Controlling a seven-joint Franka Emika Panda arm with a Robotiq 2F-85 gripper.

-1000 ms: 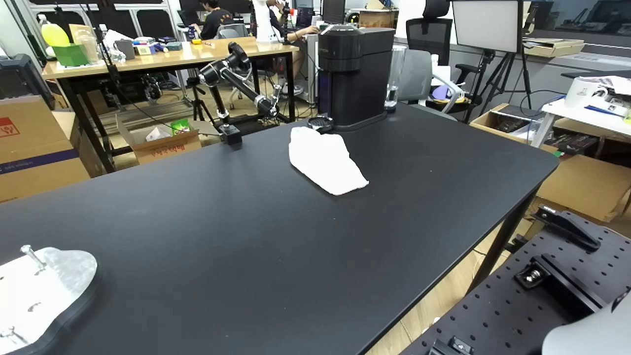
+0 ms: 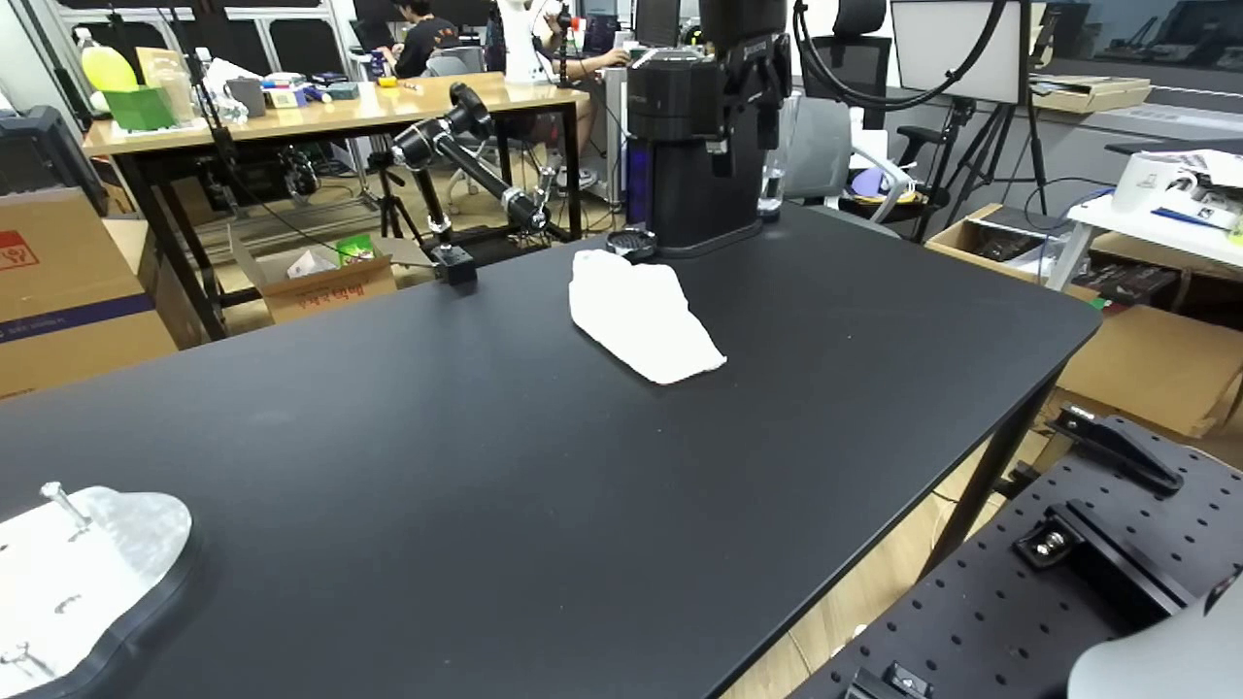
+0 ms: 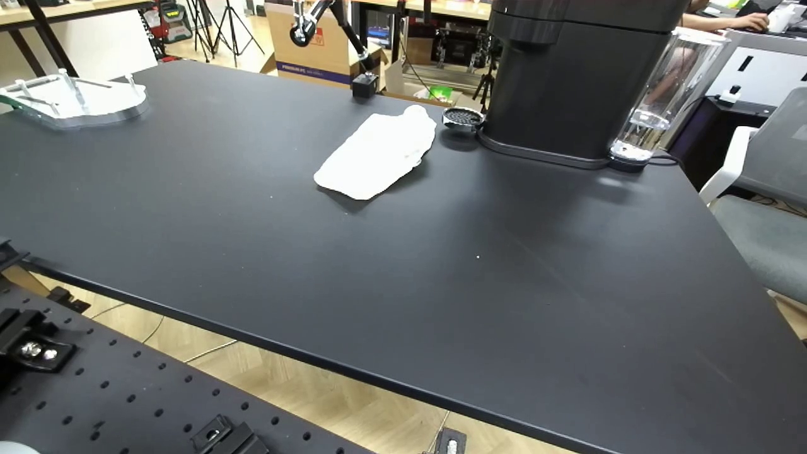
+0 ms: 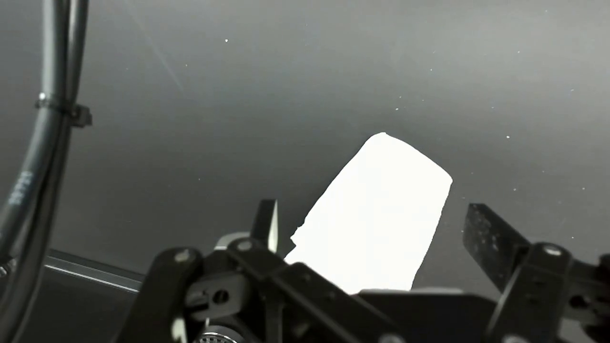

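Note:
A folded white cloth [image 2: 644,316] lies on the black table, in front of the coffee machine. In exterior view 2 the same cloth [image 3: 378,155] shows slightly left of the machine. The wrist view looks down on it, with the cloth [image 4: 380,211] spread between and beyond my two fingers. My gripper is open and has nothing in its grip. In exterior view 1 the gripper [image 2: 728,140] hangs at the top, in front of the coffee machine and above the cloth. Exterior view 2 does not show it.
The black coffee machine [image 3: 575,83] stands at the table's back edge, with a round drip tray [image 3: 463,117] and a clear water tank [image 3: 658,98] beside it. A white board with pegs [image 2: 87,582] rests at the far left. The table's middle and front are clear.
The cloth has not moved.

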